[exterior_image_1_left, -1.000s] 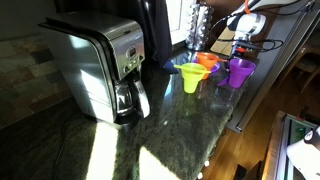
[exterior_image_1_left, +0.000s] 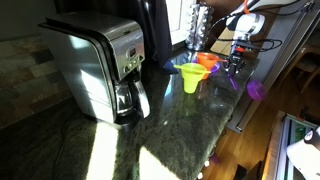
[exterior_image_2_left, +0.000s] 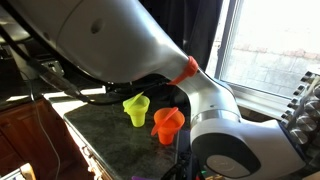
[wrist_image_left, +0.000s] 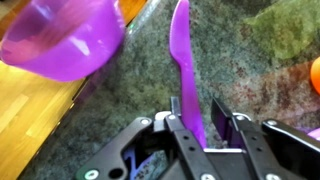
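My gripper is part open in the wrist view, with a gap between its fingertips. A long purple knife (wrist_image_left: 183, 55) runs from the top of that view down to the fingers, lying toward the left one; firm contact does not show. In exterior view 1 the purple knife (exterior_image_1_left: 233, 83) shows small below the gripper (exterior_image_1_left: 236, 66). A purple cup (wrist_image_left: 70, 45) appears tipped, overlapping the counter edge and wooden floor. In exterior view 1 this purple cup (exterior_image_1_left: 255, 91) is off beyond the counter's edge; what supports it cannot be seen.
A yellow-green cup (exterior_image_1_left: 190, 80) and an orange cup (exterior_image_1_left: 208, 60) stand on the dark counter (exterior_image_1_left: 185, 125). The coffee maker (exterior_image_1_left: 108, 75) occupies the left side. The arm (exterior_image_2_left: 140, 40) covers much of exterior view 2. Bare counter lies in front of the cups.
The purple cup has shifted from beneath the gripper, right and downward past the counter edge. The purple knife now shows separately under the gripper. The other cups have stayed put.
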